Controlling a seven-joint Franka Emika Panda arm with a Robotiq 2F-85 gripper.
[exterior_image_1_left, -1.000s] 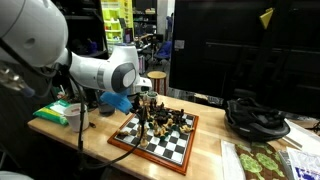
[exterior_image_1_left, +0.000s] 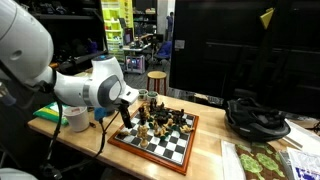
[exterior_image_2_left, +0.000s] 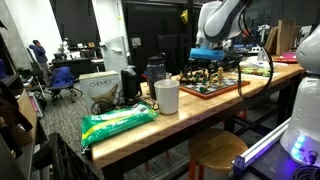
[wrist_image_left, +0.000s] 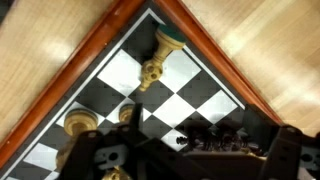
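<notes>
A chessboard (exterior_image_1_left: 172, 148) with a brown wooden rim lies on the table, crowded with light and dark pieces. In the wrist view, one light piece with a green base (wrist_image_left: 160, 57) lies on its side in a corner of the board (wrist_image_left: 212, 92). Other light pieces (wrist_image_left: 80, 122) stand at the lower left, and dark pieces (wrist_image_left: 205, 138) are bunched at the lower middle. My gripper is open above the board, its fingers at the bottom of the wrist view. No piece is visibly held.
Left of the board in exterior view 1 stands a white container (exterior_image_1_left: 77, 119). A black bag (exterior_image_1_left: 257, 120) and papers (exterior_image_1_left: 262, 162) lie to the right. In exterior view 2 a green bag (exterior_image_2_left: 120, 123) and a dark canister (exterior_image_2_left: 156, 70) share the table. Bare wood borders the board.
The arm's hand has shifted left in exterior view 1, towards the board's left side. The board and its pieces show no clear change.
</notes>
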